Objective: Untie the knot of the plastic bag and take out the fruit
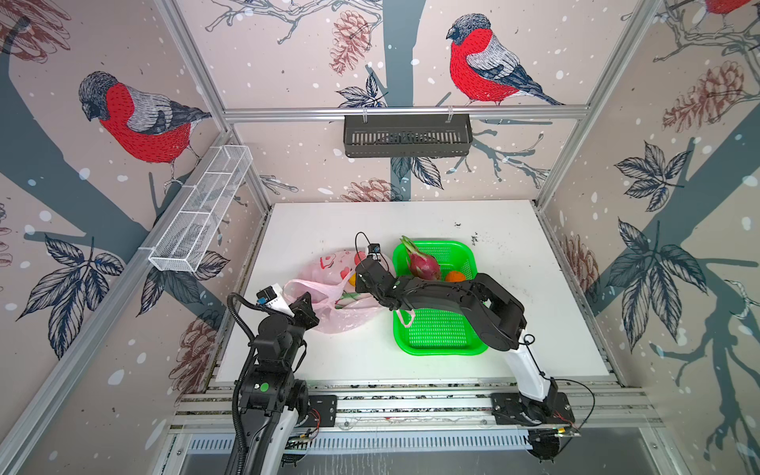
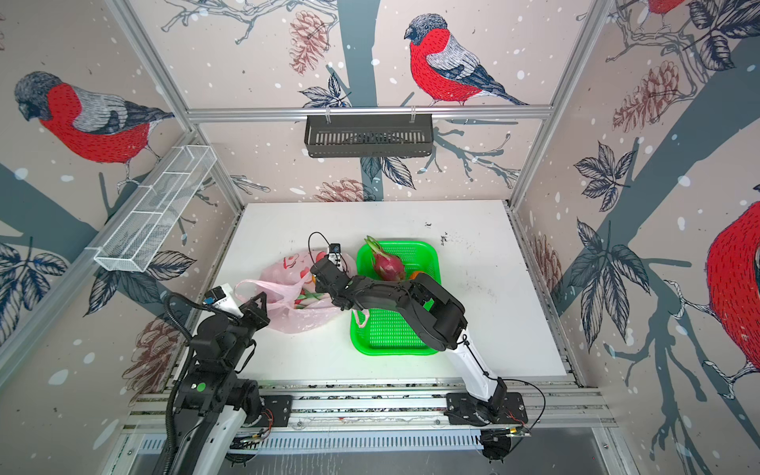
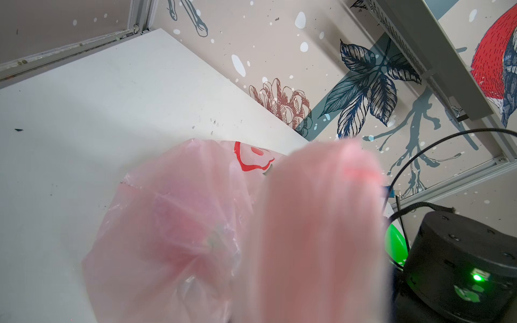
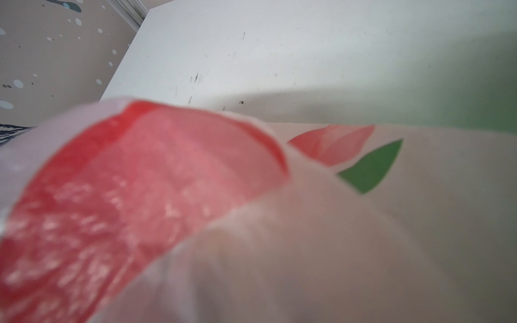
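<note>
The pink plastic bag (image 1: 332, 316) lies open and crumpled on the table, left of the green basket (image 1: 435, 340), with something yellow and green inside. My left gripper (image 1: 304, 311) is at the bag's left edge; its fingers appear shut, and pink plastic fills much of the left wrist view. My right gripper (image 1: 364, 281) reaches into the bag's right part; its fingertips are hidden behind the bag in the right wrist view, so what it holds cannot be seen. A dragon fruit (image 1: 421, 265) and an orange fruit (image 1: 455, 276) lie in the basket.
A white wire rack (image 1: 198, 209) hangs on the left wall and a dark shelf (image 1: 407, 136) on the back wall. The table (image 1: 546, 261) is clear at the back and the right. The right arm lies across the basket.
</note>
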